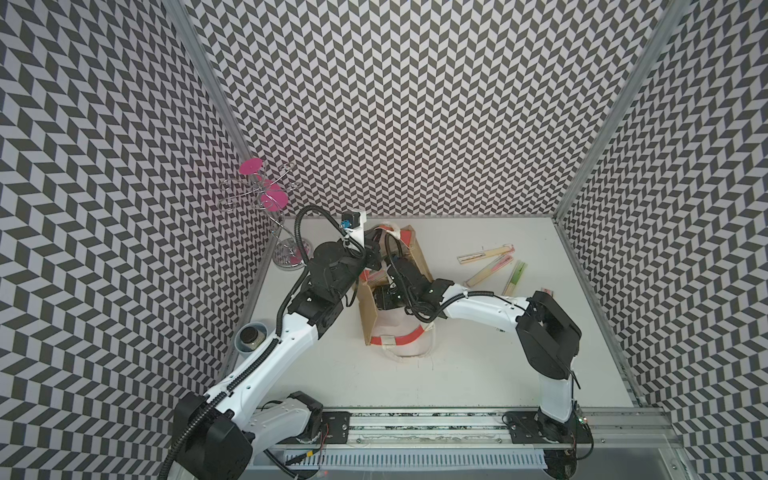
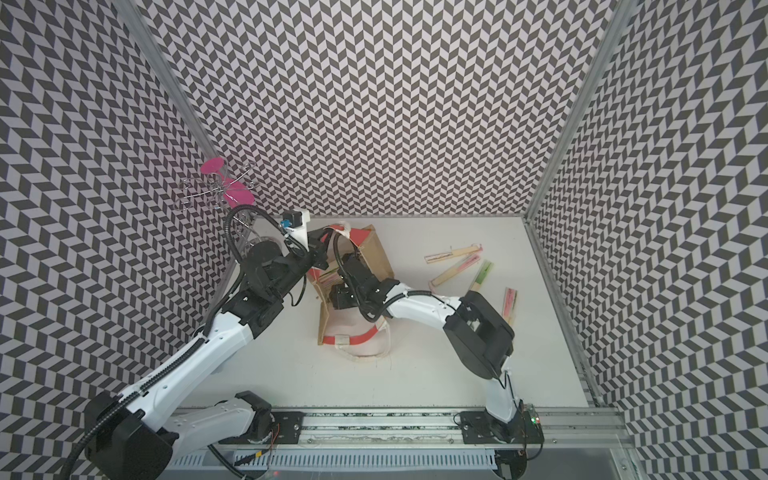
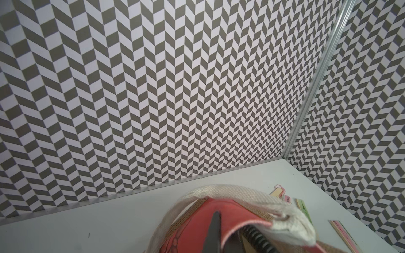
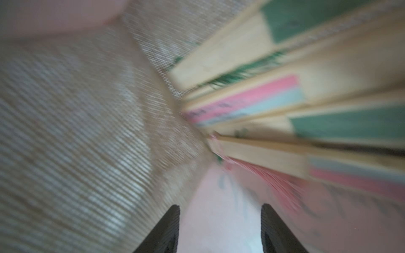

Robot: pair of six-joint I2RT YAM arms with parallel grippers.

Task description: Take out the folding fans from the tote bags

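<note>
The burlap tote bag (image 1: 367, 312), with red trim and white handles, lies on its side, its mouth facing the front. Inside it, the right wrist view shows several wooden folding fans (image 4: 253, 99) with green, pink and blue labels, one with a pink tassel (image 4: 270, 177). My right gripper is inside the bag, its fingers apart and nothing between them, short of the fans. My left gripper is shut against the bag's red lining (image 3: 192, 229); whether cloth is pinched there is hidden.
Several fans (image 1: 485, 254) lie loose on the table's right side. At the far left stands a metal rack with pink discs (image 1: 274, 198), and a blue bowl (image 1: 242, 338) sits nearer. The front middle of the table is free.
</note>
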